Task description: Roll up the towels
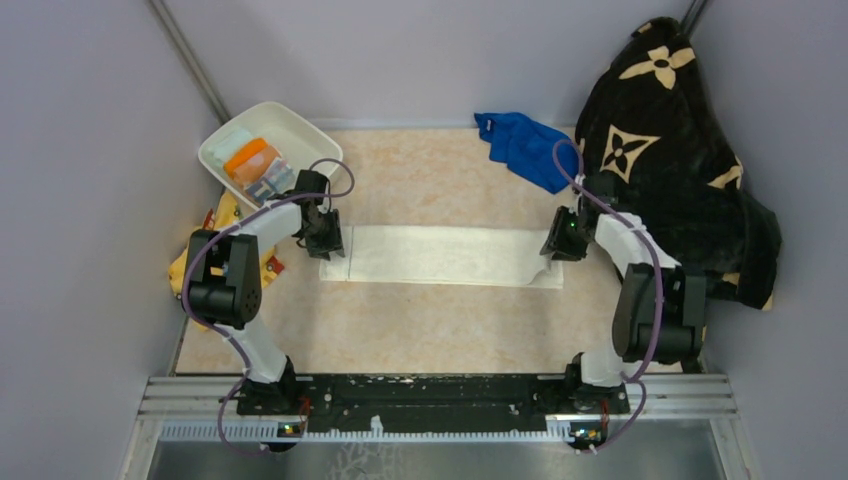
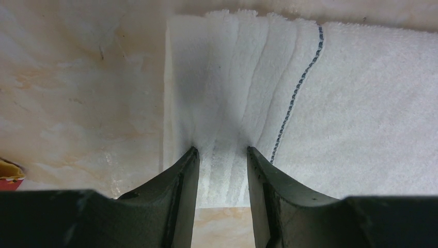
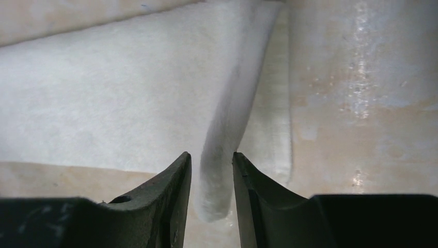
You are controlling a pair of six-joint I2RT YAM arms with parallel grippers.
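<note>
A long white towel (image 1: 440, 255) lies flat across the table. Over its left end is my left gripper (image 1: 336, 256), fingers apart, tips at the cloth; shallow ridges (image 2: 232, 103) run between them, beside a dark stitched line (image 2: 294, 98). At the other end stands my right gripper (image 1: 556, 258). In the right wrist view, a raised fold (image 3: 219, 160) of the towel's upper layer lies between its fingers, which stand apart; whether they grip it is not clear. The lower layer (image 3: 271, 134) shows bare beside the fold.
A blue cloth (image 1: 525, 150) lies at the back. On the right is a black patterned blanket (image 1: 650, 130). A white bin (image 1: 325, 150) stands at the back left, near a yellow cloth (image 1: 265, 280). The table in front of the towel is clear.
</note>
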